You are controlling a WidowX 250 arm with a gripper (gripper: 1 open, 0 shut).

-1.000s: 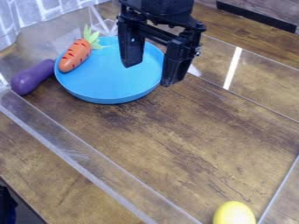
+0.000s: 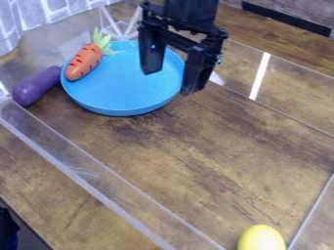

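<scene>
My black gripper (image 2: 177,63) hangs over the right part of a blue plate (image 2: 111,98) at the top of the view, open, with nothing seen between its fingers. A toy carrot (image 2: 85,62) with a green top rests on the plate's left part. A purple eggplant (image 2: 37,85) lies just left of the plate.
A yellow object (image 2: 261,237), cut off by the bottom edge, lies at the lower right. The wooden floor (image 2: 170,176) is otherwise clear in the middle and right. Clear plastic strips run along the left and right sides.
The objects have not moved.
</scene>
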